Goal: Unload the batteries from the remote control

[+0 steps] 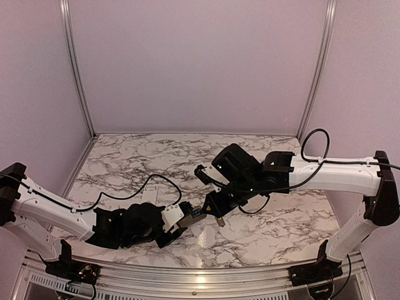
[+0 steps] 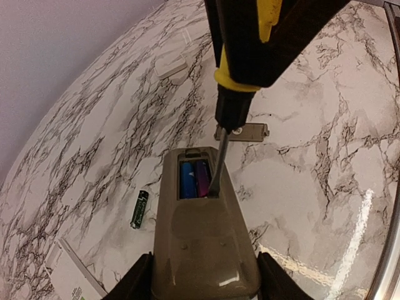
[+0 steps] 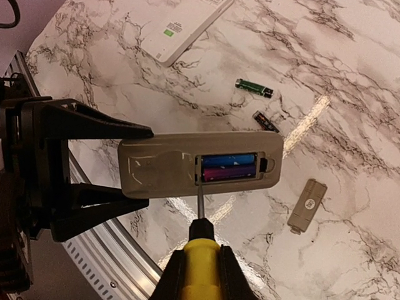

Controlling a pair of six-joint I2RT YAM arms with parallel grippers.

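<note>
A grey remote is held raised, back upward, by my left gripper, shut on its far end from the open compartment. A blue battery and a purple battery lie inside. My right gripper is shut on a yellow-and-black screwdriver; its metal tip reaches the compartment's edge beside the purple battery, at the end away from the latch. The removed cover lies on the table. A green battery and a dark battery lie loose on the table.
A white remote-like object lies toward the back left. The marble table is otherwise clear at the back; a metal rail runs along the front edge.
</note>
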